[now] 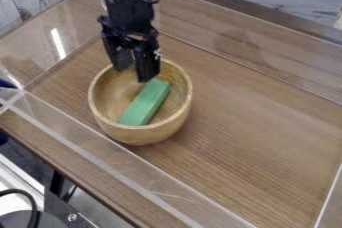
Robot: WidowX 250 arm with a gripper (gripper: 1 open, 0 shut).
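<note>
A round wooden bowl (pixel 102 94) sits on the wooden surface, left of centre, with a green rectangular block (pixel 144 104) lying diagonally inside it. The dark gripper (pixel 131 56) hangs over the back of the bowl, its fingers pointing down and open. Whether it touches the bowl's rim cannot be told.
The wooden surface (pixel 254 132) is bare to the right of the bowl and in front of it. A dark object (pixel 16 208) shows at the lower left edge. Clear plastic forms a raised edge at the back right.
</note>
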